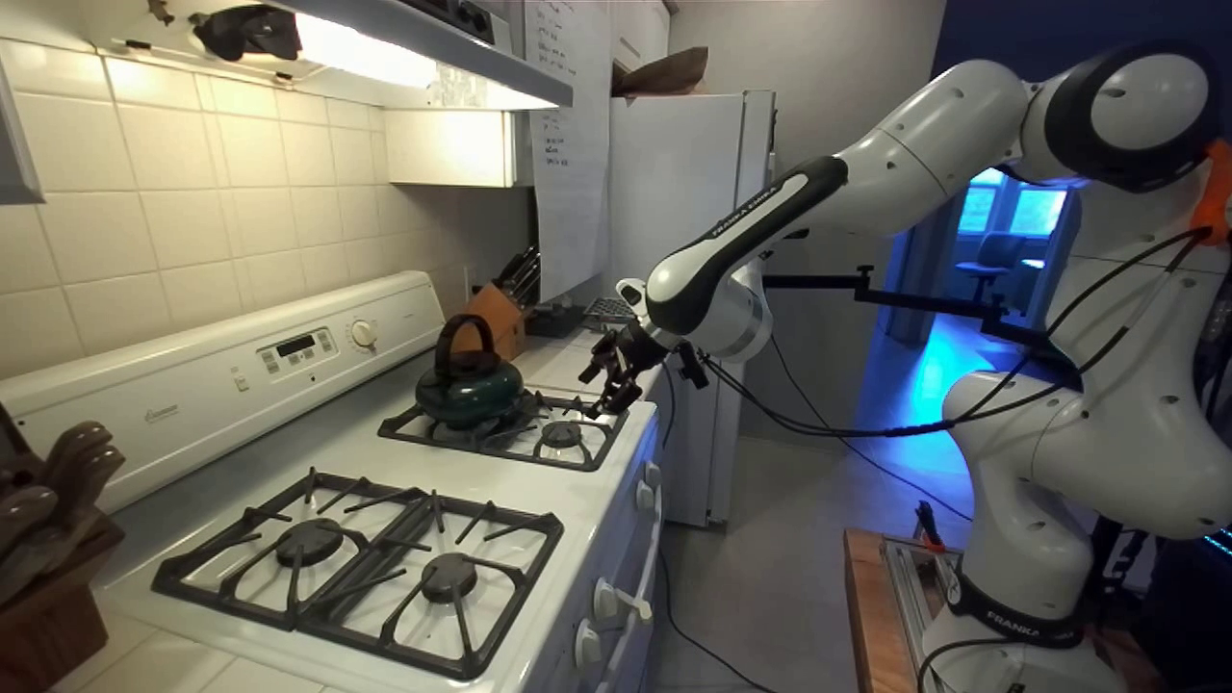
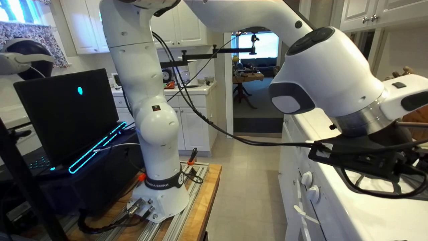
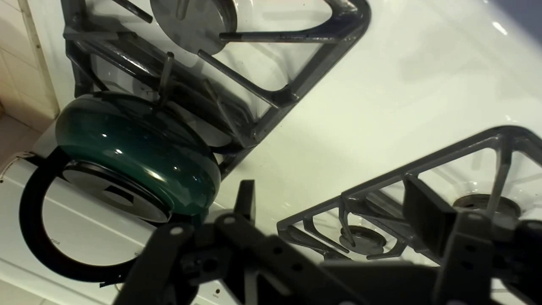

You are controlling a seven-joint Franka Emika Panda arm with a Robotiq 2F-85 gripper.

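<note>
My gripper [image 1: 607,387] is over the front edge of the stove, at the far grate. Its fingers stand well apart in the wrist view, where the gripper has nothing between them. No blue cloth shows in any current view. On the far back burner sits a dark green kettle [image 1: 469,393] with a black ring handle; the kettle [image 3: 137,140] is at the left in the wrist view, apart from the fingers. In exterior view 2 the fingertips are hidden.
The near grate [image 1: 433,583] of the stove is bare. White knobs [image 1: 606,600] and the oven handle line the stove's front. Knife blocks stand at the near left [image 1: 52,543] and behind the kettle [image 1: 500,318]. Floor [image 1: 762,577] is open beside the stove.
</note>
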